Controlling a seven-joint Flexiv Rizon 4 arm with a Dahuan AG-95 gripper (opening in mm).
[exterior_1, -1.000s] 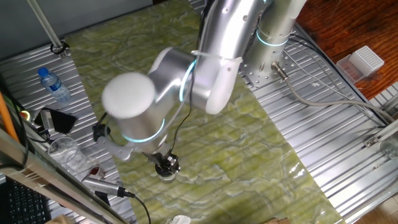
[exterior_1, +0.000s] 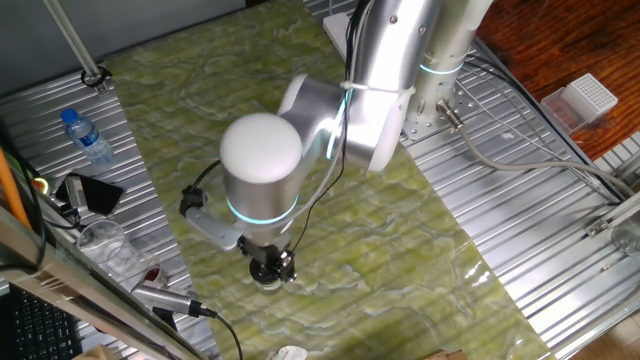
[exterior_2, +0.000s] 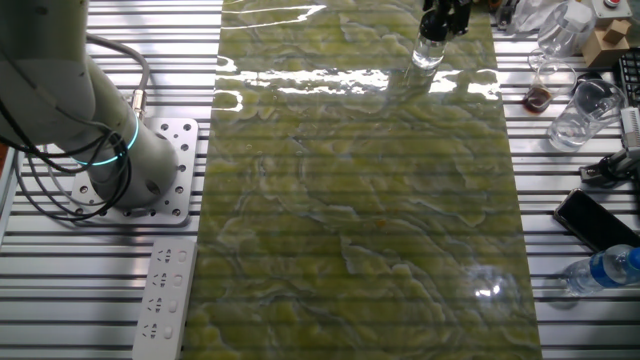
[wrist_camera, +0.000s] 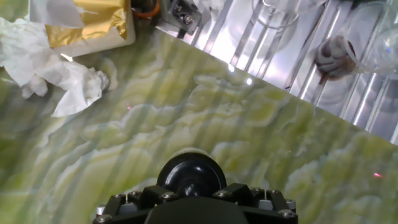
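A small clear glass bottle (exterior_2: 428, 54) with a black cap (wrist_camera: 191, 174) is at my gripper (exterior_2: 442, 18), over the green marbled sheet (exterior_2: 350, 180). In the wrist view the round cap sits between my gripper's fingers (wrist_camera: 233, 191), which appear shut on it. Exterior view 1 shows my gripper (exterior_1: 272, 266) pointing down above the lower left part of the sheet, the bottle's clear base just showing under it. Whether the base touches the sheet cannot be told.
Crumpled white tissue (wrist_camera: 74, 81) and a gold-and-white packet (wrist_camera: 93, 28) lie close by. Past the sheet's edge are clear glass vessels (exterior_2: 585, 115), a phone (exterior_2: 597, 222) and a water bottle (exterior_2: 603, 270). A power strip (exterior_2: 164, 300) lies opposite. Mid-sheet is clear.
The upper arm and wrist have swung to the right in exterior view 1, and the wrist stands more upright. My gripper and the bottle stay at nearly the same spot.
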